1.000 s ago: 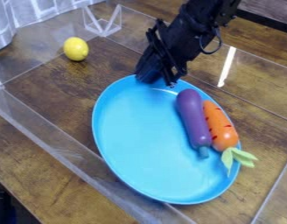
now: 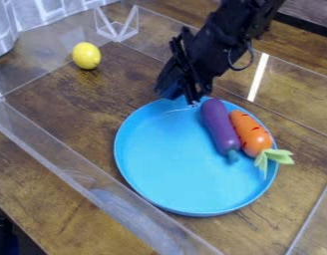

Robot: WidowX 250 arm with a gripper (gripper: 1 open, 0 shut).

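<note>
A black robot gripper [image 2: 179, 78] reaches down from the top centre to the back rim of a blue round plate [image 2: 173, 174]; its fingertips are dark and whether they touch the rim is unclear, as is whether the gripper is open or shut. On the plate's right side lie a purple eggplant-like toy [image 2: 219, 127] and an orange carrot [image 2: 251, 134] with pale green leaves, side by side.
A yellow lemon [image 2: 87, 55] sits on the wooden floor at the upper left. A grey-and-white patterned cloth [image 2: 0, 25] is in the top-left corner. Clear walls border the area; bare wood surrounds the plate.
The plate has shifted slightly right and down with its toys, which now look a little shorter or further back. The gripper has moved slightly.
</note>
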